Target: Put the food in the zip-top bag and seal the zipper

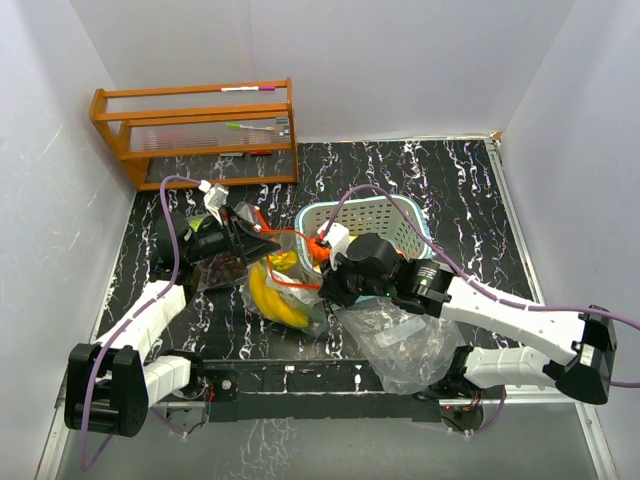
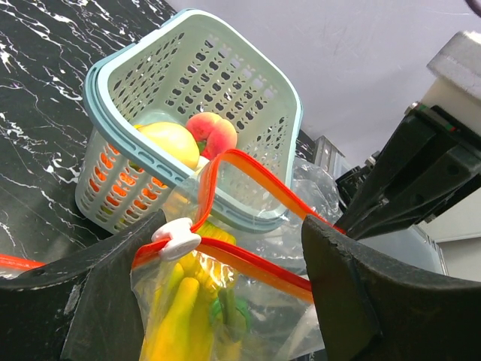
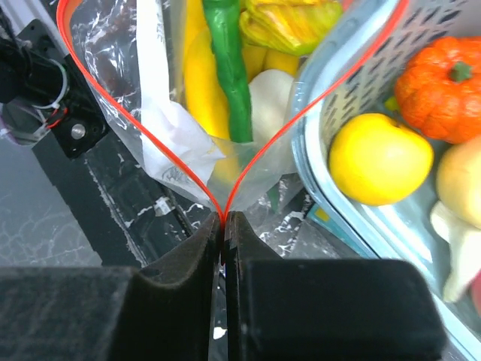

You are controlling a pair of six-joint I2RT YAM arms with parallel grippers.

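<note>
A clear bag with an orange zipper holds bananas (image 1: 274, 300) and green and yellow items; its white slider (image 2: 179, 239) shows in the left wrist view. My left gripper (image 1: 256, 246) is open around the bag's upper end, the slider just beside its fingers. My right gripper is shut on the bag's other zipper end, where the two orange strips meet. Between the grippers the bag's mouth gapes, with a white sheet-like piece (image 3: 169, 135) inside.
A pale basket (image 1: 370, 210) with peach, lemon and small pumpkin (image 3: 443, 90) sits right behind the bag. An empty plastic bag (image 1: 400, 350) lies at front right. A wooden rack (image 1: 200, 115) stands at back left.
</note>
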